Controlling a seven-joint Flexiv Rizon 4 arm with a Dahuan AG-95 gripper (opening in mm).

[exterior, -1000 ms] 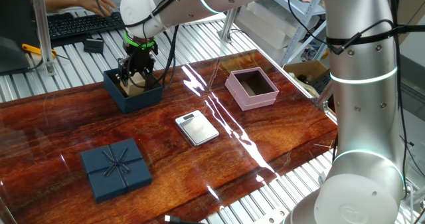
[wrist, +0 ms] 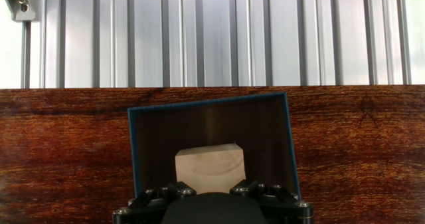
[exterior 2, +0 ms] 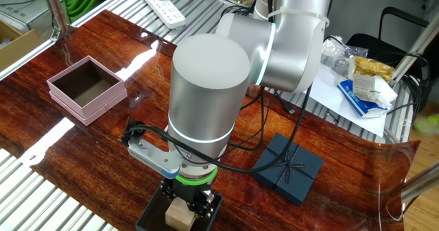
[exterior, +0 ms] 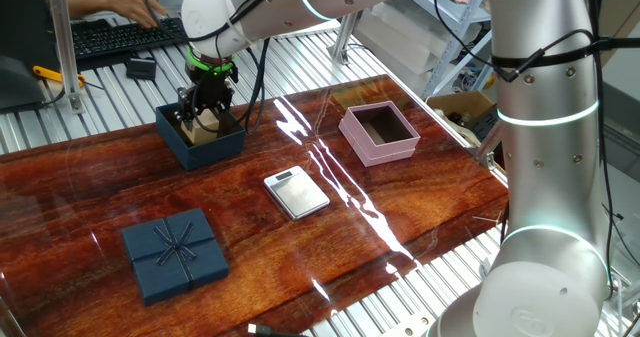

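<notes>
A pale wooden block (wrist: 210, 167) is inside the open dark blue box (wrist: 149, 137), close to the middle in the wrist view. My gripper reaches down into this box, its black fingers (wrist: 180, 191) on either side of the block. They overlap its near edges, and whether they press on it cannot be made out. Exterior view 1 has the blue box (exterior: 193, 157) at the table's far left edge, with the block (exterior: 200, 131) below the gripper. From the other side, the block (exterior 2: 180, 214) also appears between the fingers. Its underside is hidden.
A blue lid with a ribbon bow (exterior: 175, 255) lies near the front left. In the table's middle is a small silver scale (exterior: 297, 193); an empty pink box (exterior: 379, 148) stands to its right. Bare wood separates them. A person's hand (exterior: 140, 9) is beyond the table.
Arm, gripper, block and boxes look the same in exterior view 1 as about a second ago. Only the person's hand near the keyboard has shifted slightly.
</notes>
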